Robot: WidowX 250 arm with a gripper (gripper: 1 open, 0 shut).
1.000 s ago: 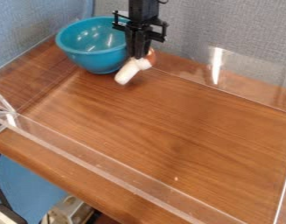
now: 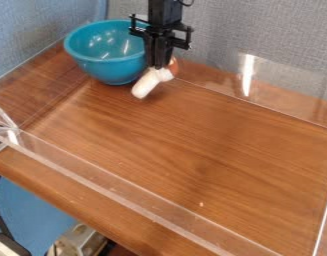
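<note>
The black gripper [image 2: 159, 58] hangs at the top centre, just right of a blue bowl [image 2: 102, 55] in the back left corner. Beneath its fingers is a white elongated object [image 2: 150, 83], slanting down toward the front left, with a small orange part beside it on the right. The fingertips are at this object's upper end; whether they are shut on it is unclear.
The wooden table [image 2: 193, 170] is clear across the middle and right. Clear panels edge it, with grey walls behind. Metal hardware [image 2: 75, 242] lies below the front left edge.
</note>
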